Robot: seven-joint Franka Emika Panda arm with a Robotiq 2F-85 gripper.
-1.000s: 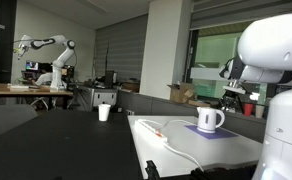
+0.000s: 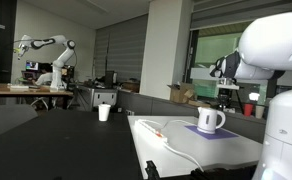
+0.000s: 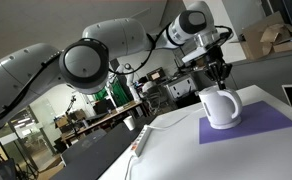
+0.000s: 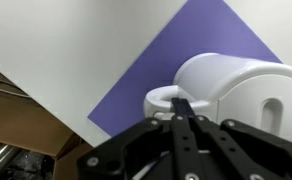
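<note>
A white kettle (image 3: 218,112) stands upright on a purple mat (image 3: 271,122) on the pale table. In exterior view 1 the kettle (image 2: 208,120) is at the right, its handle towards the arm. Just above its top hangs my gripper (image 3: 221,78), pointing down. From the wrist, the kettle's white body (image 4: 218,72) fills the right side, and a white projecting part lies by the fingertips. My gripper looks shut, with nothing seen between its fingers. Whether the tips touch the kettle cannot be told.
A white power strip (image 3: 139,141) with a cable lies left of the mat. Farther off, a white cup (image 2: 104,112) stands on a dark table (image 2: 61,140). Brown boxes (image 4: 31,125) lie past the table edge. Apart from the power strip and cables, the pale table is clear around the mat.
The gripper has shifted slightly left in exterior view 1, closer over the kettle, and the arm has changed its bend. The kettle has not visibly moved.
</note>
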